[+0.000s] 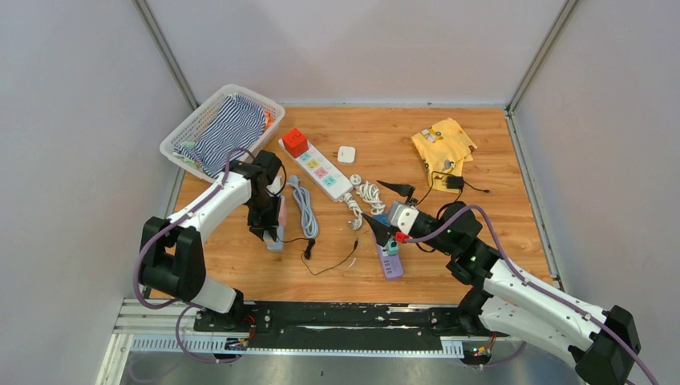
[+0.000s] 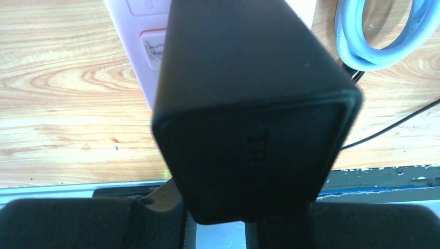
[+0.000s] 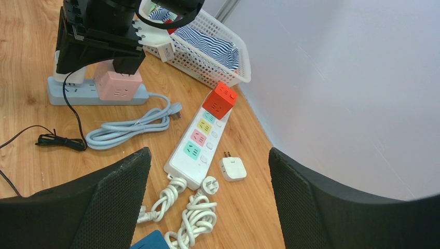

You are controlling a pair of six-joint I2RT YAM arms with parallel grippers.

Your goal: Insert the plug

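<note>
My left gripper (image 1: 266, 228) is over the pale power strip (image 3: 78, 95) at the left of the table. A black plug adapter (image 2: 254, 150), seen close up, sits between its fingers, and a thin black cable (image 3: 79, 116) trails down from there. The adapter hides much of the strip in the left wrist view; whether its prongs are in a socket cannot be seen. A pink cube plug (image 3: 118, 85) stands on the same strip close by. My right gripper is open above the middle of the table, nothing between its fingers.
The white strip (image 1: 325, 172) bears a red cube (image 1: 295, 143). Coiled blue cable (image 1: 305, 212), a small white charger (image 1: 346, 154), a purple strip (image 1: 391, 265) and a yellow pouch (image 1: 443, 148) lie about. A white basket (image 1: 180, 132) stands at the back left.
</note>
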